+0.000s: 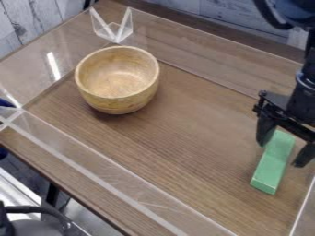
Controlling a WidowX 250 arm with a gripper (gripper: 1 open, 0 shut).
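My black gripper [285, 138] is open at the right edge, its fingers spread around the upper end of a mint-green block [271, 166] that lies on the wooden table [160, 175]. Whether the fingers touch the block is not clear.
A round wooden bowl [117, 78] stands at the upper left. A small clear angular object [112, 28] is near the back left. A dark object [31, 223] is at the bottom left corner. The middle of the table is clear.
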